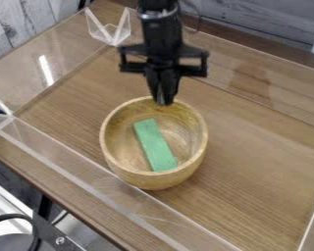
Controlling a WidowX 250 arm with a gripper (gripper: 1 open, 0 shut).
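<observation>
A round tan bowl [121,154] sits on the wooden table, holding a green rectangular block [154,143] that lies flat inside it. My dark gripper [164,96] is above the back rim of the bowl, pointing down, shut, with nothing visible between its fingertips. The arm is motion-blurred.
The wooden table [251,186] is clear to the right and left of the bowl. A clear object [110,27] stands at the back left. Dark cables lie off the table's left edge at the bottom left.
</observation>
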